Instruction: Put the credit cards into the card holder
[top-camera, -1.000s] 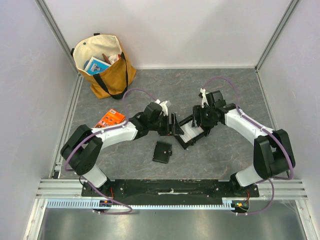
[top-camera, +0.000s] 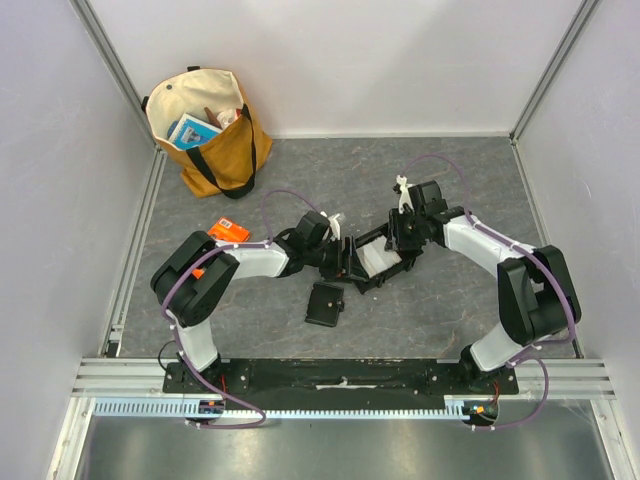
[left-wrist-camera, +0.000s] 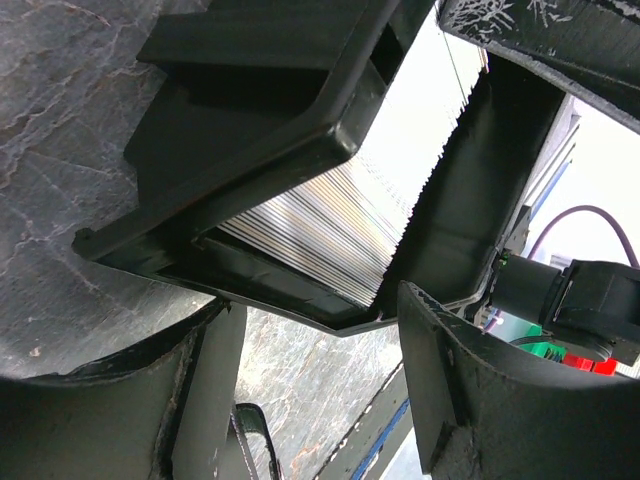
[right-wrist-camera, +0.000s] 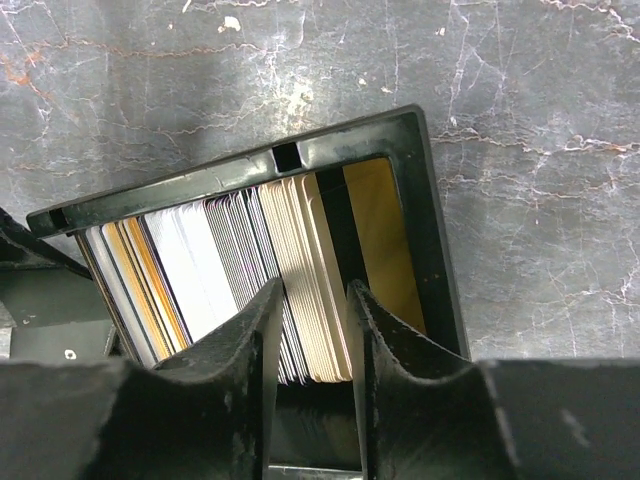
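Observation:
The black card holder sits at the centre, packed with upright cards; in the right wrist view the cards fill most of it, with a free space at one end. My left gripper is at the holder's left end, its fingers parted, the holder's edge visible between them. My right gripper is over the holder's right part; in the right wrist view its fingertips stand a little apart at the cream cards, and whether a card is between them I cannot tell.
A small black flat object lies below the left gripper. Orange items lie at left, partly behind the left arm. A yellow tote bag stands at the back left. Grey table is clear around the holder's right.
The left arm has shifted its elbow and moved its gripper slightly down at the holder's end. The right gripper has moved slightly over the holder, exposing more of the cards.

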